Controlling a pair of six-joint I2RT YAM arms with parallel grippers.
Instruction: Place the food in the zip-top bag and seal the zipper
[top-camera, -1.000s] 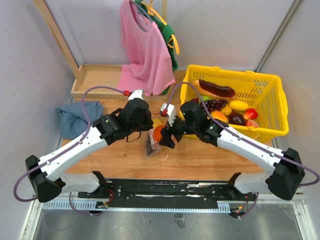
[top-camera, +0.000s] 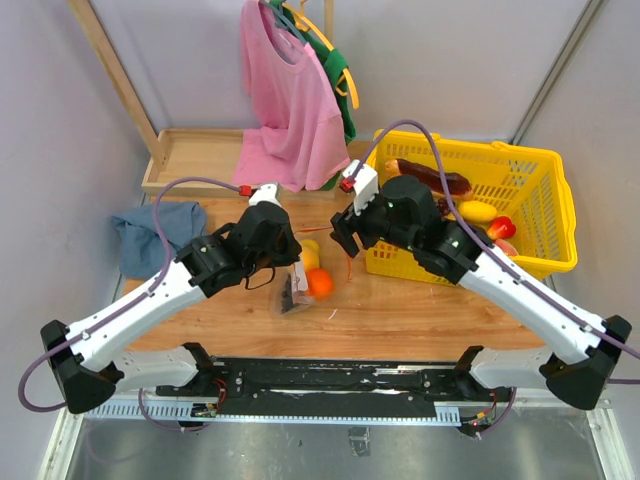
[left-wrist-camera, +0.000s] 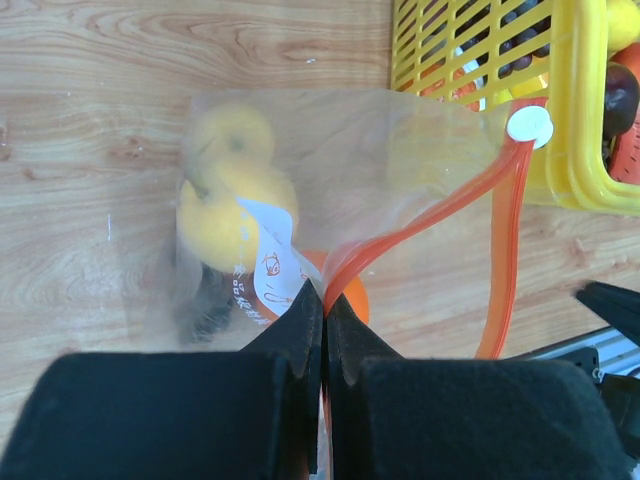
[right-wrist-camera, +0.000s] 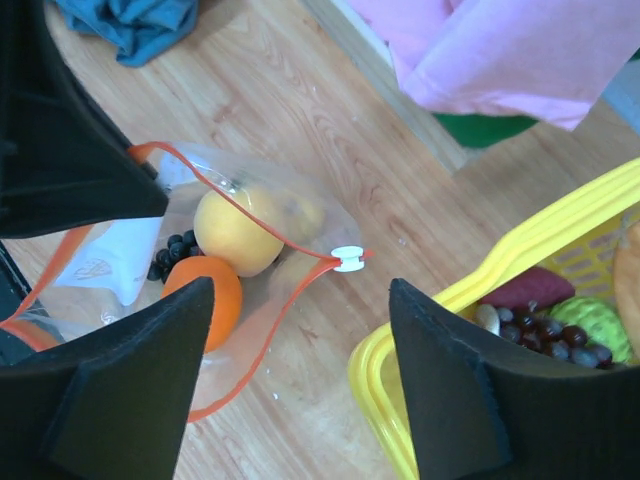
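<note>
The clear zip top bag (right-wrist-camera: 300, 300) with red zipper edges holds yellow round food (right-wrist-camera: 237, 230), an orange fruit (right-wrist-camera: 200, 305) and dark grapes (right-wrist-camera: 174, 255). My left gripper is shut on the bag's edge at the red zipper, holding it upright. My right gripper (top-camera: 352, 230) stands part open above and to the right of the bag, near its white slider (right-wrist-camera: 348, 258), with nothing seen between its fingers.
The yellow basket (top-camera: 520, 160) of produce sits at the back right. A pink shirt (top-camera: 285, 110) hangs over a wooden tray (top-camera: 190, 160); a blue cloth (top-camera: 155, 240) lies left. The front table is clear.
My right gripper has risen and moved back, away from the orange fruit in the bag. The left gripper has stayed about where it was.
</note>
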